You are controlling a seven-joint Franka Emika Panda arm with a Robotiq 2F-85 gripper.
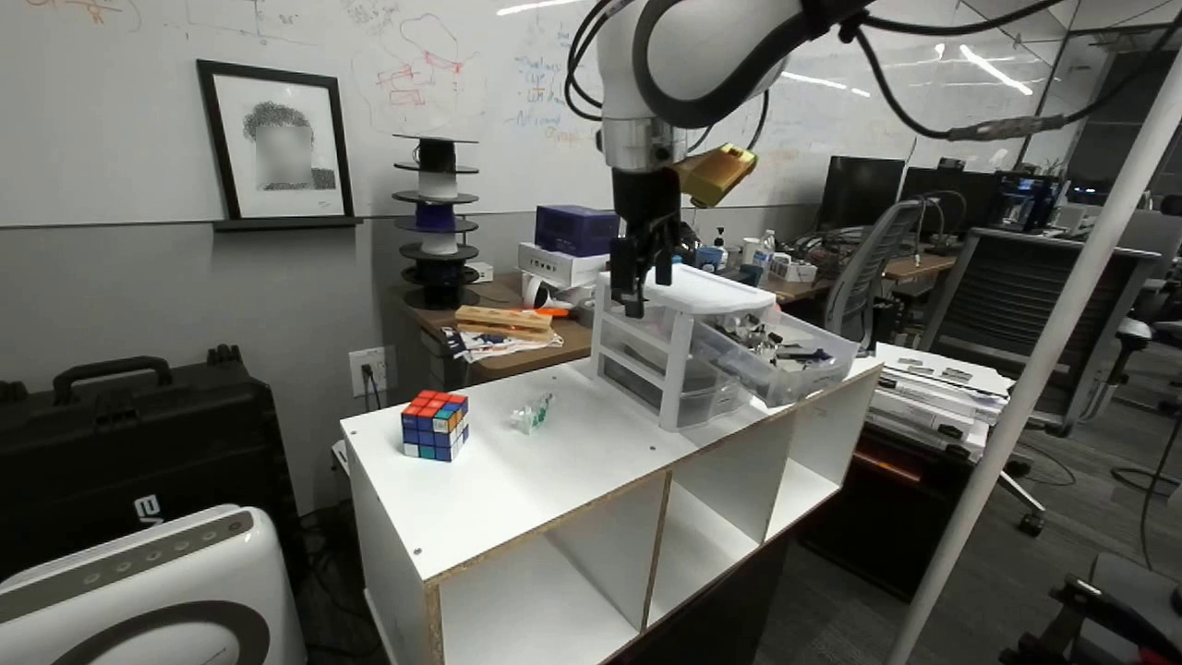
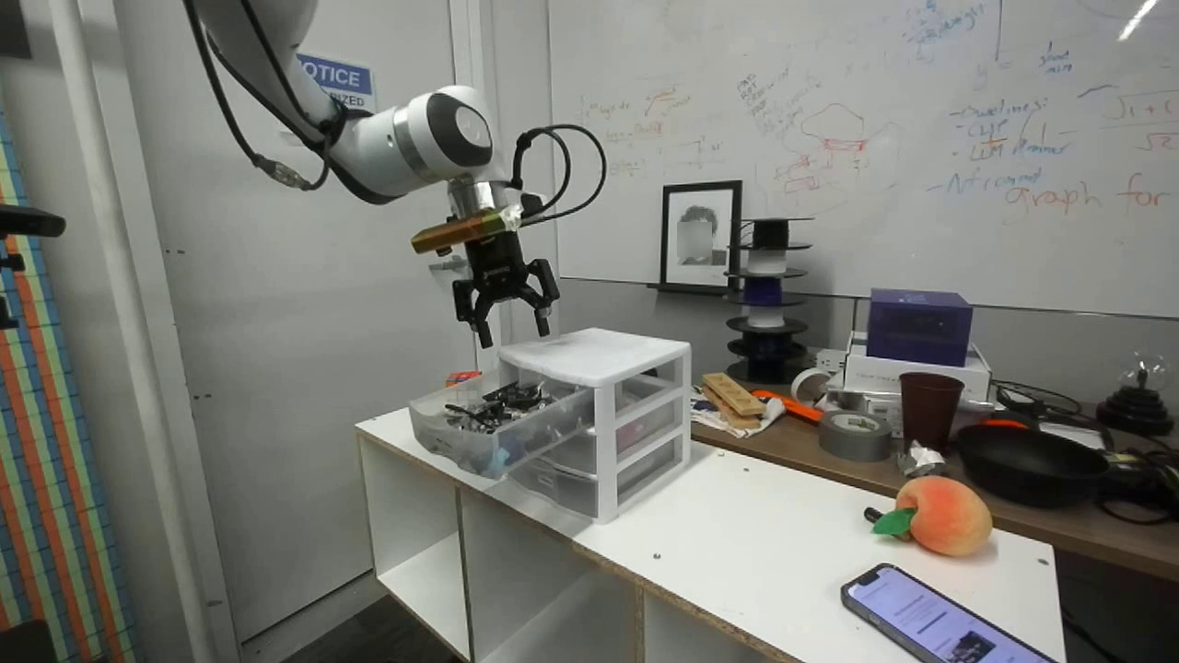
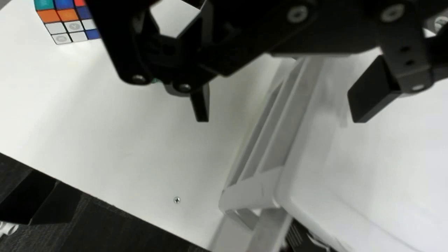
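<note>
My gripper (image 1: 648, 290) hangs over the white drawer unit (image 1: 678, 332) with its fingers apart. In the wrist view, the gripper has nothing between its fingertips, and the unit's white top (image 3: 357, 180) spreads below and to the right. The unit's clear top drawer (image 2: 464, 444) is pulled out and holds dark small parts (image 2: 499, 404). A Rubik's cube (image 1: 434, 427) sits near the left end of the white shelf top, also partly visible (image 3: 69, 23) at the wrist view's upper left. Beside it lies a crumpled clear wrapper with green print (image 1: 533, 412), mostly hidden in the wrist view.
The white shelf (image 1: 521, 488) has bare surface between wrapper and unit. Exterior view 2 shows a peach (image 2: 945, 516) and a phone (image 2: 939, 619) on the shelf, unlike the other views. Behind stands a cluttered brown desk (image 2: 790, 440).
</note>
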